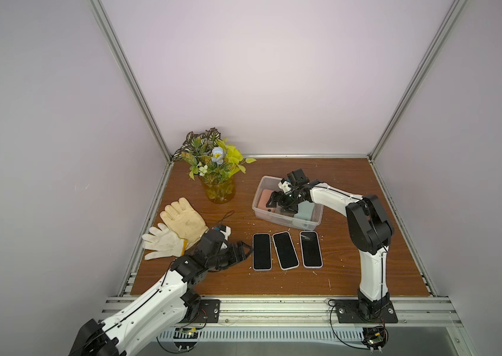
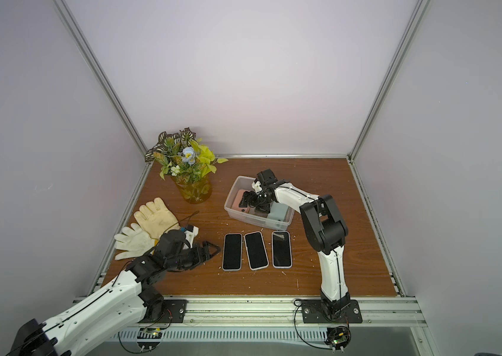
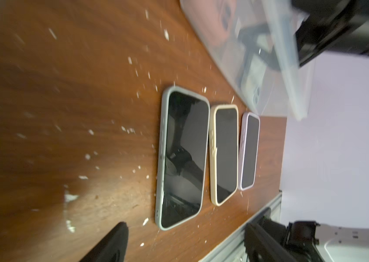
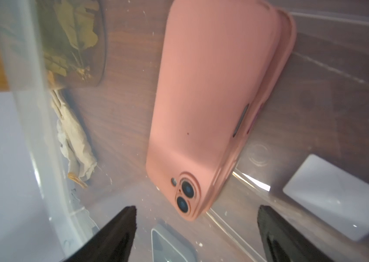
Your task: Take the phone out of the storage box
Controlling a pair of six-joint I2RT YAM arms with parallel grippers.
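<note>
The clear storage box [image 1: 283, 220] stands at centre-right of the table. Inside are pink phones [image 4: 206, 87], one stacked on another, and a pale blue-green item [image 1: 304, 211]. My right gripper is down in the box over the pink phones, fingers apart on either side of their camera end, not visibly touching them. My left gripper is open above the table, just left of a row of three phones [image 1: 261, 252] that lie screen up in front of the box, with nothing between its fingers.
A vase of flowers [image 1: 218, 188] stands at the back left. A pair of work gloves [image 1: 182, 219] lies at the left. The back right and right edge of the table are clear, apart from the right arm over them.
</note>
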